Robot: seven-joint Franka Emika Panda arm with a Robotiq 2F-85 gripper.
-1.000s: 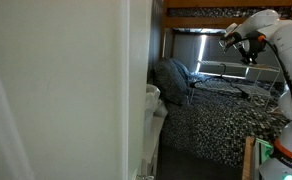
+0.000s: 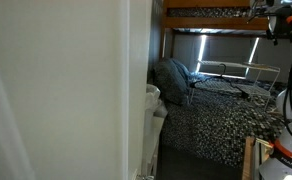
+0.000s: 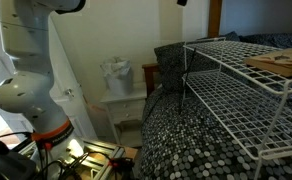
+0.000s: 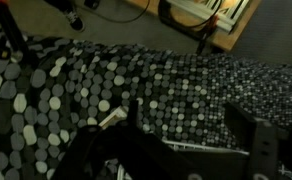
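In the wrist view my gripper shows as two dark fingertips standing apart, and I see nothing held between them. Below it spreads a dark, dotted cover (image 4: pixel 176 85). Exterior view 1 has the arm (image 2: pixel 287 85) at the right edge, reaching up to the top right corner, where the hand is small and partly cut off. A white wire rack (image 3: pixel 211 90) stands at the right in exterior view 2, with a flat brown piece (image 3: pixel 276 64) on its upper shelf.
A white bin (image 3: pixel 118 76) stands on a white drawer unit (image 3: pixel 124 108). A large pale panel (image 2: pixel 61 90) blocks the left of exterior view 1. Wooden beams (image 2: pixel 216 22) run across the back near the hand's height.
The arm's end has moved up and to the right in exterior view 1, from above the rack into the top right corner. The room's other things look unmoved.
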